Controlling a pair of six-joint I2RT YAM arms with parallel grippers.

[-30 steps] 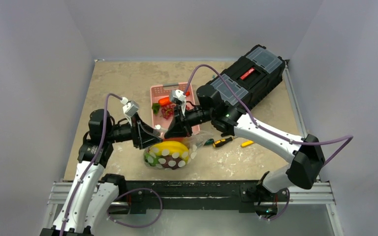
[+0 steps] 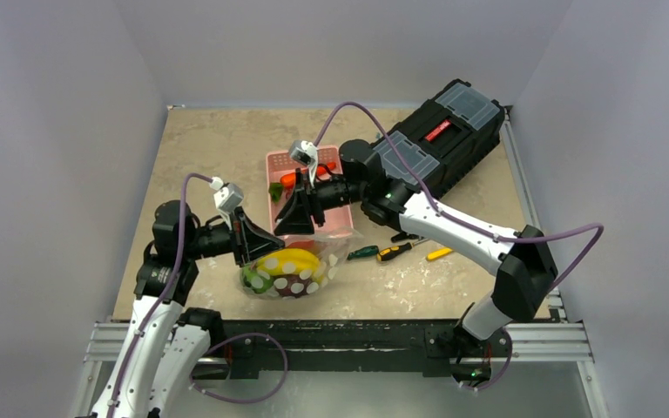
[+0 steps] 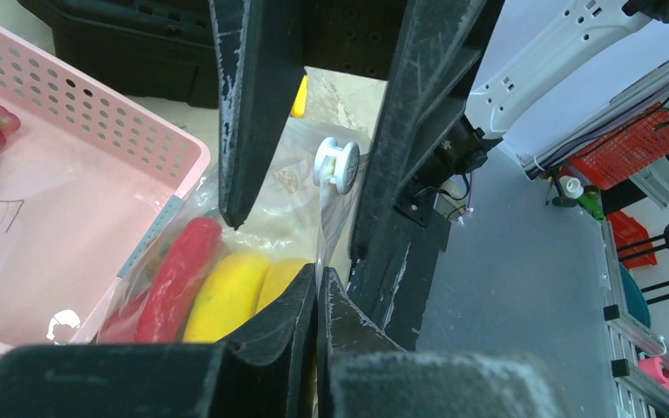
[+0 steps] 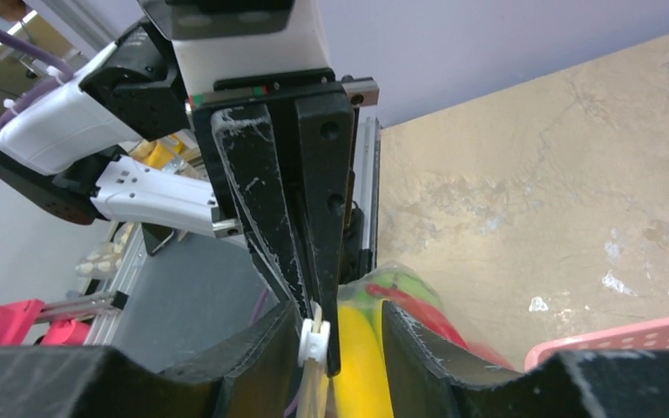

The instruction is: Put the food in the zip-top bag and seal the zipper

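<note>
The clear dotted zip top bag point(image 2: 320, 280) lies at the table's front, bulging with yellow food point(image 2: 289, 261), and a red piece point(image 3: 179, 279) shows through its film. My left gripper is shut on the bag's upright top edge. A white slider point(image 3: 336, 165) sits on that edge, just beyond the left fingertips. Around it, my right gripper stands part open, one finger on each side. From the right wrist, the slider point(image 4: 314, 342) appears between those fingers, nearer the left-hand one; whether they touch is unclear.
Behind the bag is a pink basket point(image 2: 277, 165) holding an orange-red vegetable and other food. Screwdrivers point(image 2: 394, 252) lie right of the bag, and a black toolbox point(image 2: 440, 131) fills the back right. The table's left side is bare.
My right gripper has opened and shifted left over the slider, which was visible to its left a second ago. The left gripper and bag moved slightly left.
</note>
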